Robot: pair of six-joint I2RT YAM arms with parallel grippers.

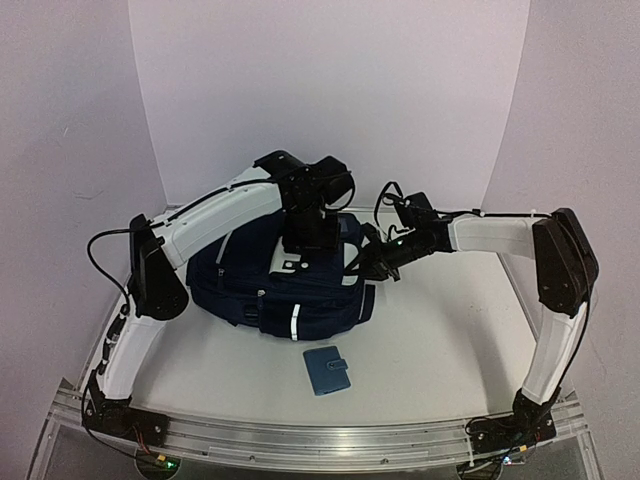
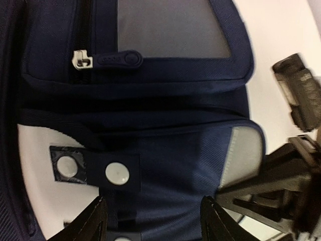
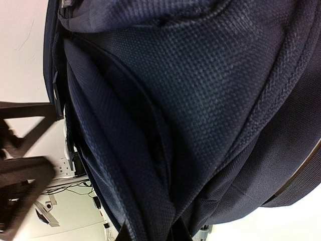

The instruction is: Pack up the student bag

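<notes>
The navy backpack [image 1: 240, 295] lies on the table. My left gripper hovers over its front, open, above navy fabric beside a white panel with snaps [image 2: 42, 186] and below a zipper pull [image 2: 118, 59]. My right gripper [image 1: 365, 262] is at the bag's right end; in the right wrist view bunched navy fabric [image 3: 130, 150] runs down between its fingers, which are shut on it. A small blue notebook [image 1: 326, 372] with a clasp lies in front of the bag.
The table [image 1: 450, 350] is clear at the front right and left. Pale walls enclose the back and sides. The right arm's dark parts stand close beside the left gripper.
</notes>
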